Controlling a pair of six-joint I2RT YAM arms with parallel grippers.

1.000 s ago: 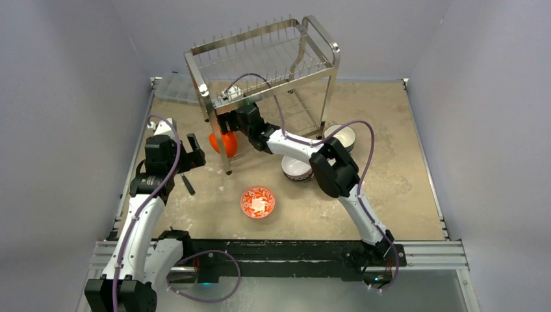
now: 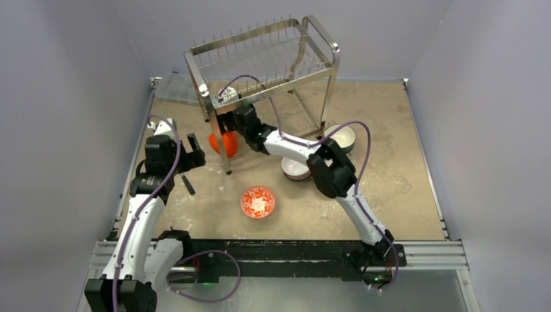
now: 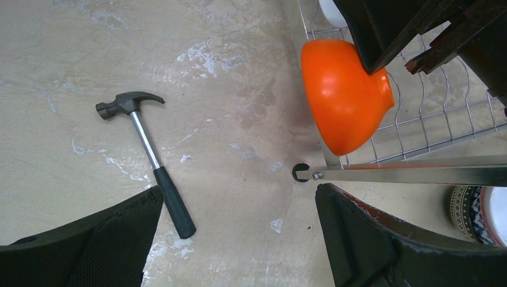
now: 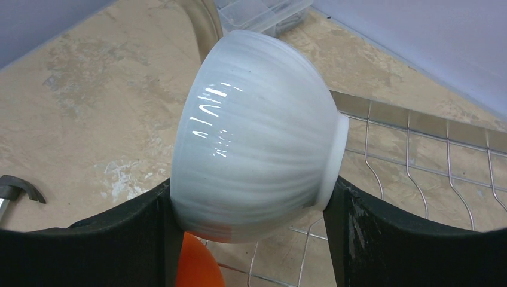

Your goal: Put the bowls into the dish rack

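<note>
A silver two-tier dish rack (image 2: pixel 263 95) stands at the back. An orange bowl (image 3: pixel 344 95) rests on edge on its lower shelf, at the left end. Behind it, under the upper tier, a white bowl (image 4: pixel 257 131) is held tilted between the fingers of my right gripper. My left gripper hangs open and empty left of the rack. On the table are a red-and-white patterned bowl (image 2: pixel 258 202), a white-lined bowl (image 2: pixel 295 169) partly under the right arm, and a cream bowl (image 2: pixel 343 137) right of the rack.
A hammer (image 3: pixel 149 149) lies on the table below my left gripper. A clear plastic box (image 2: pixel 177 88) sits at the back left. One rack leg (image 2: pixel 221 140) stands close to the right gripper. The table's right side is free.
The right arm has shifted very slightly to the left under the rack's upper tier. The left arm and the bowls on the table have stayed in place.
</note>
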